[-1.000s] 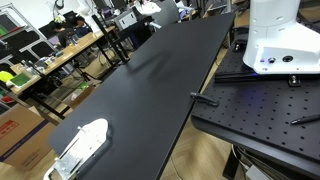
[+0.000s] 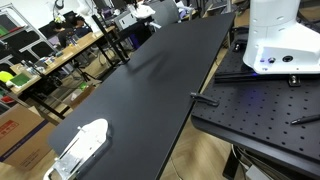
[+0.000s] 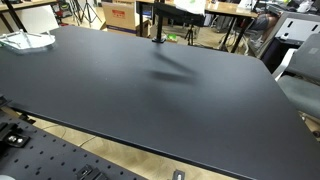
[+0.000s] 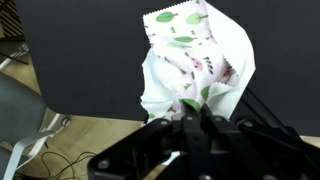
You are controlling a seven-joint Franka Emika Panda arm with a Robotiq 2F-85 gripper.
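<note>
A white cloth or napkin (image 4: 185,55) with green leaves and small pink marks fills the middle of the wrist view. Its edges look zigzag-cut, and it is crumpled toward the bottom. My gripper is shut on its near end, with the rest of the cloth spreading out past the fingers. The fingertips are partly hidden by folds. Neither exterior view clearly shows the cloth.
The black table (image 3: 180,110) is mostly bare. A white flat item (image 2: 80,148) lies at its near left end in exterior view 1. A grey chair (image 4: 25,125) stands beside the table edge in the wrist view. Cables lie on the floor.
</note>
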